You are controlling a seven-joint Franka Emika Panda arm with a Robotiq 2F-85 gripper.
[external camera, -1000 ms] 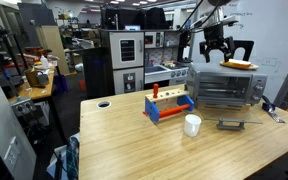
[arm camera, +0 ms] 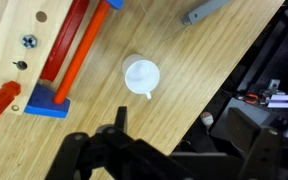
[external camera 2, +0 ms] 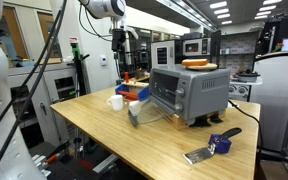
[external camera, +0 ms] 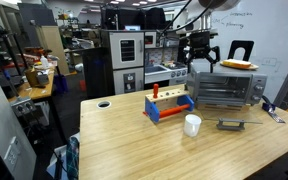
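Note:
A white mug stands upright on the wooden table, right of the table's middle. Seen from above in the wrist view, the mug has its small handle toward the gripper side. My gripper hangs high over the table, well above the mug and near the toaster oven's top left. Its two dark fingers are spread apart at the bottom of the wrist view, with nothing between them. In the second exterior view the white mug is on the table below and the gripper is far above it.
A toy workbench with blue, red and wooden parts stands behind the mug. The silver toaster oven bears an orange-topped plate. A grey tray extends right of the mug. The table's left front is bare.
The arm has moved left and sits slightly lower than about a second ago. The mug and other objects have not moved.

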